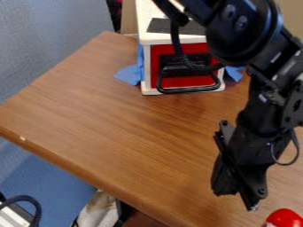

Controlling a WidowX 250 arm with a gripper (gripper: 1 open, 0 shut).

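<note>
The black arm reaches down from the top right, with its gripper (240,186) pointing down low over the right part of the wooden table. Whether its fingers are open or shut is unclear. A red round object (284,219) is partly in view at the bottom right edge, below and right of the gripper. At the back stands a white and red box-like toy (159,84) with a black front piece and handle, on blue material.
Blue cloth or tape (128,74) lies beside the toy. The table's left and centre are bare. Its front-left edge drops to a blue surface (53,182) with some loose items at the bottom left.
</note>
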